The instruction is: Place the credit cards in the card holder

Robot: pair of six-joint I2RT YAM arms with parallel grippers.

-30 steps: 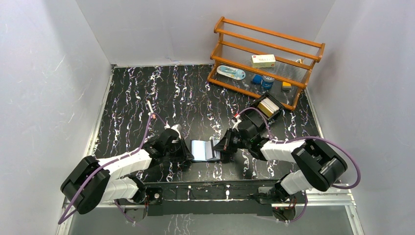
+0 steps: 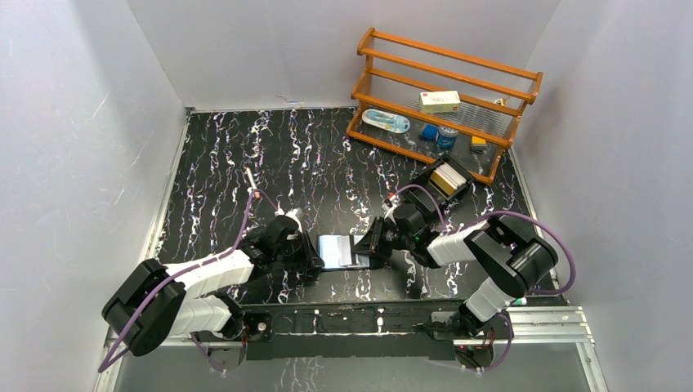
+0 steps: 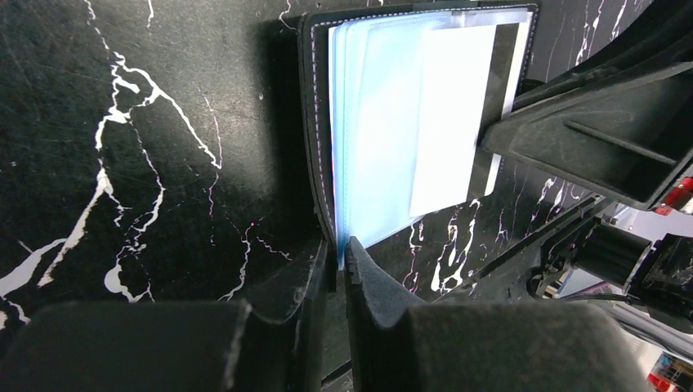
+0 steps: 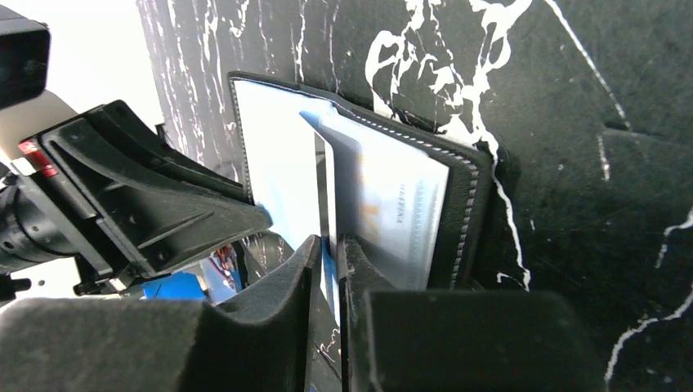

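The card holder (image 2: 335, 251) lies open at the table's front middle, with pale blue sleeves (image 3: 376, 122). My left gripper is shut at the holder's left edge; whether it pinches the cover or sleeves is unclear. My right gripper is over the holder, its fingertips close together on the edge of a thin upright piece with a dark stripe (image 4: 325, 180), likely a card or sleeve, hard to tell which.
At the back right stands a wooden rack (image 2: 445, 61) with boxes and containers. A dark box with cards (image 2: 445, 179) sits in front of it. The table's back left is mostly clear.
The right arm's rear part has shifted slightly toward the back, and its gripper has moved slightly over the holder. The left arm looks unchanged.
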